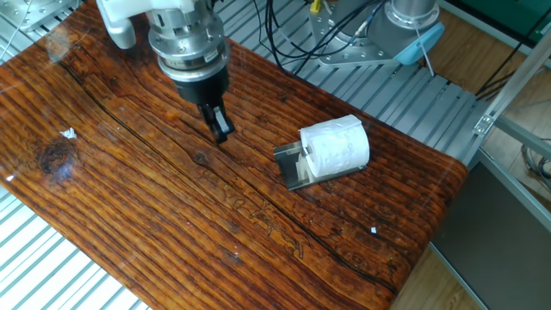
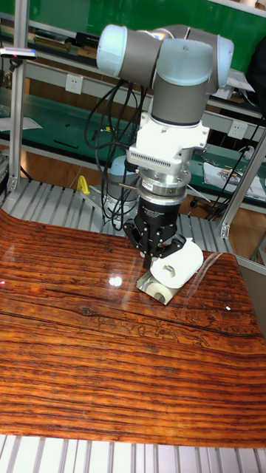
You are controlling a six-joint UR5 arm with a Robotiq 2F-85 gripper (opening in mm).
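Observation:
A white paper roll (image 1: 337,146) lies on its side on a small metal holder (image 1: 294,170) on the wooden table. In exterior view 3 the roll (image 2: 178,264) shows its hollow end, and the holder's shiny plate (image 2: 157,290) sticks out toward the camera. My black gripper (image 1: 223,134) points downward above the table, apart from the roll and to its left in exterior view 2. In exterior view 3 the gripper (image 2: 148,261) appears in line with the roll and overlaps it. Nothing held is visible at its tips; the gap between the fingers is unclear.
Small white scraps lie on the table (image 1: 129,181), one at the left (image 1: 69,133) and one at the right (image 1: 374,230). Black cables (image 1: 288,39) hang behind the back edge. The table's front and middle are clear.

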